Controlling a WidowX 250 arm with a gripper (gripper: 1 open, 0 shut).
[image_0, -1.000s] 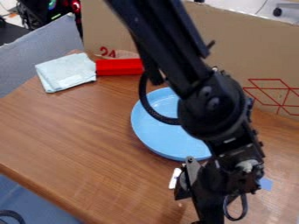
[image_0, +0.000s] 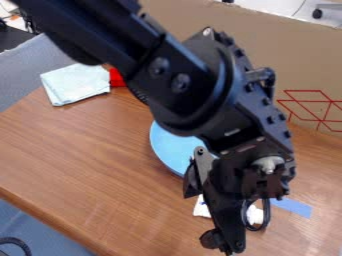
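Observation:
My black gripper (image_0: 214, 215) is low over the wooden table at the lower right, pointing down at a small white object (image_0: 202, 208) that it partly covers. Whether the fingers are open or shut, or hold that object, I cannot tell. A light blue strip (image_0: 293, 208) lies just right of it. Behind the arm, a blue plate (image_0: 171, 150) is mostly hidden.
A folded pale cloth (image_0: 74, 83) and a red object (image_0: 116, 78) sit at the back left. A cardboard panel (image_0: 307, 75) stands along the back. Bare table (image_0: 74, 160) fills the left, with its edge at lower left.
The upper arm has swung lower and toward the viewer, covering more of the plate and red object. The gripper has risen a little from its position at the bottom edge.

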